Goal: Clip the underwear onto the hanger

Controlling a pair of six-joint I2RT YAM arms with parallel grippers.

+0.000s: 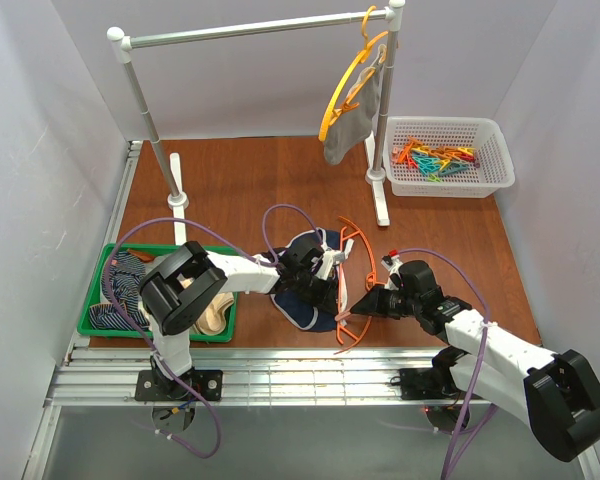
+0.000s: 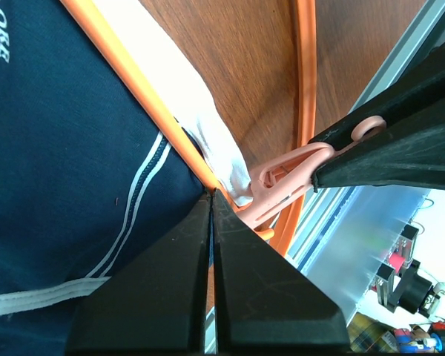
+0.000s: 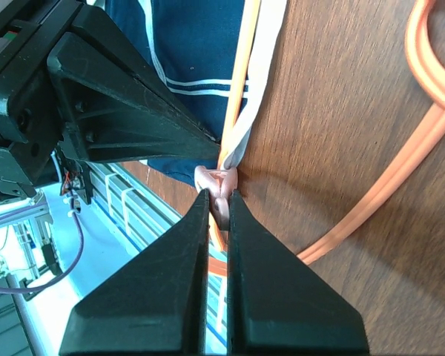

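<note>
Dark blue underwear with a white waistband [image 1: 305, 310] lies on the table against an orange hanger [image 1: 370, 275]. My left gripper is shut, its tips at the hanger's bar beside the waistband; whether anything thin is between them is unclear. A pink clip [image 2: 278, 185] sits at the lower end of the bar and waistband. My right gripper is shut, its tips at the clip's handle end; whether the clip grips the fabric cannot be told clearly.
A green bin [image 1: 93, 325] of garments is at left, a white basket [image 1: 490, 160] of clips at back right. The rack [image 1: 250, 30] holds a yellow hanger [image 1: 330, 110] with grey cloth. Bare table lies behind the underwear.
</note>
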